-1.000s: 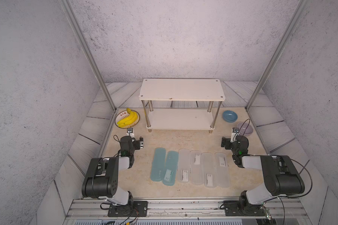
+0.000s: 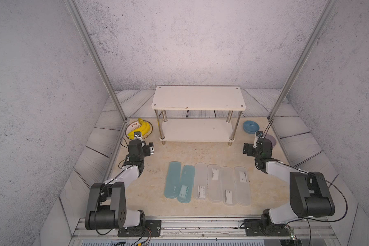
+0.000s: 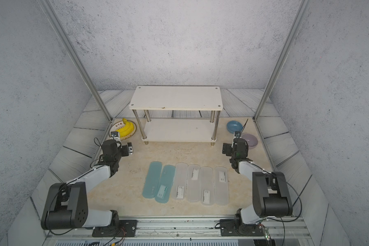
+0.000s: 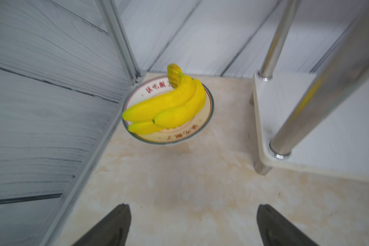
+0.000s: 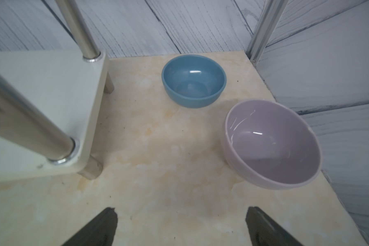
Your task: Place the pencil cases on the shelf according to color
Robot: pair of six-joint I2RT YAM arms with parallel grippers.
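Two teal pencil cases, the outer one [image 2: 173, 179] and its neighbour [image 2: 187, 180], lie side by side on the front of the table. To their right is a row of several clear whitish pencil cases [image 2: 201, 176], some with white labels. Behind them stands the white two-tier shelf; its top board [image 2: 198, 97] and lower board [image 2: 196, 130] are both bare. My left gripper is open and empty, left of the cases and in front of the banana plate. Over on the right side, my right gripper stands open, also empty, near the bowls.
A plate [image 4: 188, 129] with bananas [image 4: 168, 102] sits left of the shelf. A blue bowl [image 5: 192, 80] and a lilac bowl [image 5: 274, 143] stand on the right. Metal posts [image 2: 160, 126] hold up the shelf's corners. Bare table lies between cases and shelf.
Both arms have moved forward, toward the back of the table. The left gripper now overlaps the banana plate in the top left view. The cases and shelf have not moved.
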